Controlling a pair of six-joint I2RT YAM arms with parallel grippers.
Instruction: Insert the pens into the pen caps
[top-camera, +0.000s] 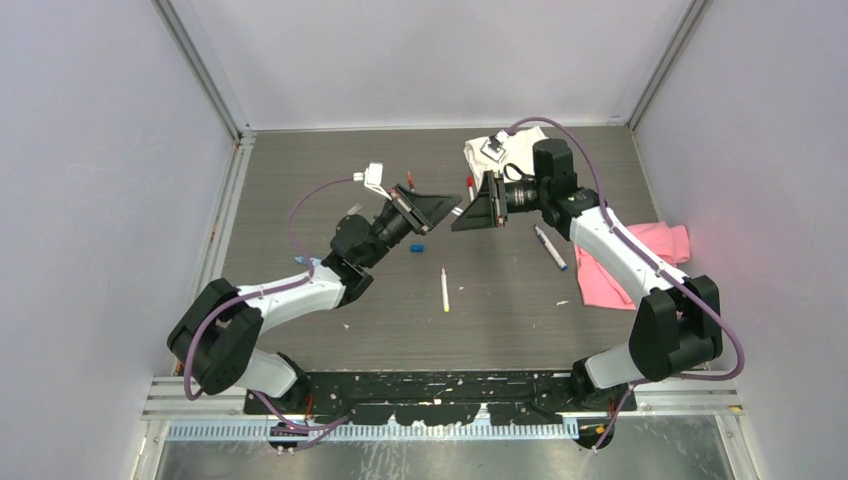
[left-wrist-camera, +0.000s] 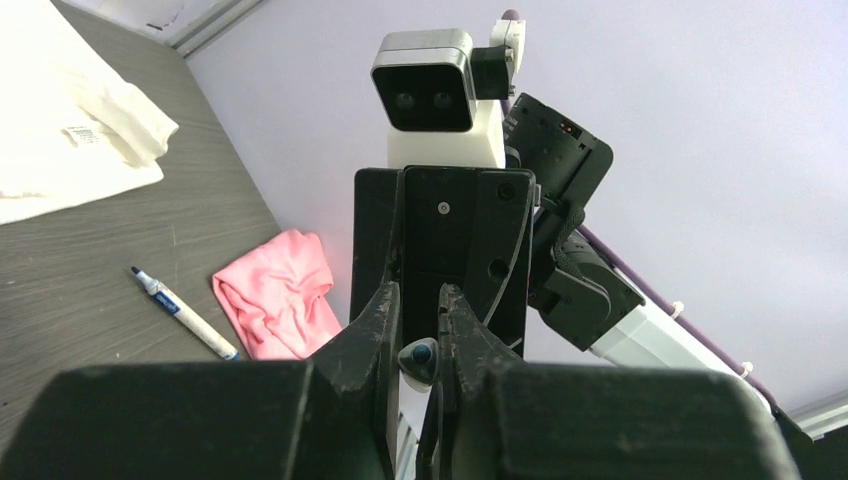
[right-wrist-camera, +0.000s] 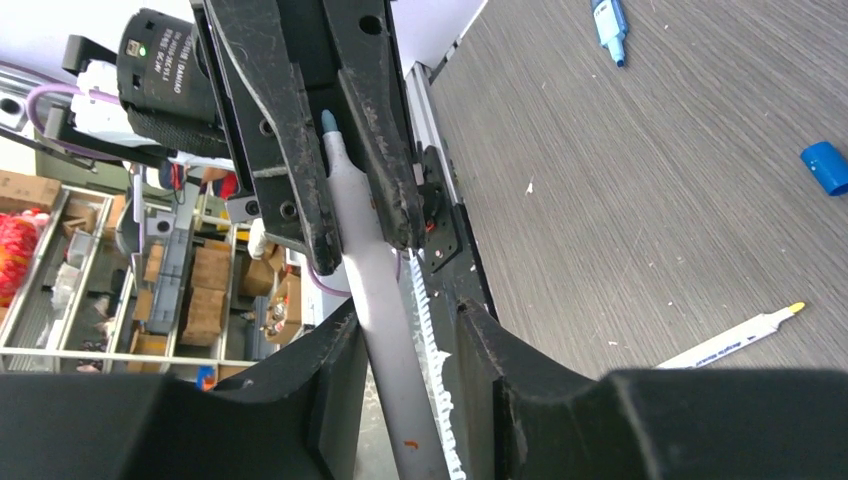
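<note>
My left gripper is shut on a white pen (right-wrist-camera: 355, 220), whose blue tip shows between its fingers in the right wrist view. The pen reaches down between the fingers of my right gripper, which are part open around it; whether both touch it is unclear. On the table lie a blue cap (right-wrist-camera: 824, 166), a blue pen piece (right-wrist-camera: 609, 30), a yellow-tipped pen (right-wrist-camera: 730, 340) and a blue-tipped marker (left-wrist-camera: 190, 315). A red-capped pen (top-camera: 470, 188) lies further back.
A white cloth (left-wrist-camera: 80, 140) lies at the back right and a pink cloth (left-wrist-camera: 275, 290) on the right. The front and left of the table (top-camera: 360, 330) are mostly clear.
</note>
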